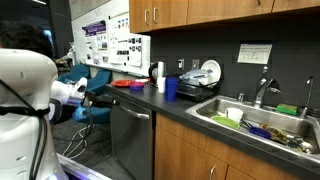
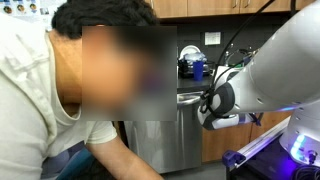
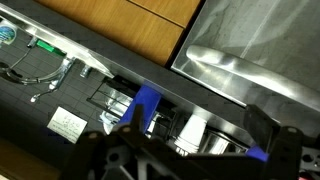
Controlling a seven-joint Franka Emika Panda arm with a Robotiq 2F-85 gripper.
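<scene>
My gripper stands open in the wrist view, with its dark fingers (image 3: 134, 122) apart at the lower edge and nothing held. Beyond it lies the steel dishwasher (image 3: 245, 35) with its long bar handle (image 3: 237, 70). Exterior view 1 has the gripper (image 1: 104, 100) small and dark, in front of the counter near the top of the dishwasher (image 1: 132, 140). Finger detail is too small to make out there. A blue container (image 1: 171, 88) is on the counter, clear of the gripper.
A person (image 2: 75, 100) fills the left of exterior view 2, close to that camera. The counter carries a dish rack with a white plate (image 1: 211, 71) and red items (image 1: 128, 83). To the right is a sink (image 1: 270, 122) with a faucet (image 1: 262, 90). Wooden cabinets (image 1: 205, 150) stand below.
</scene>
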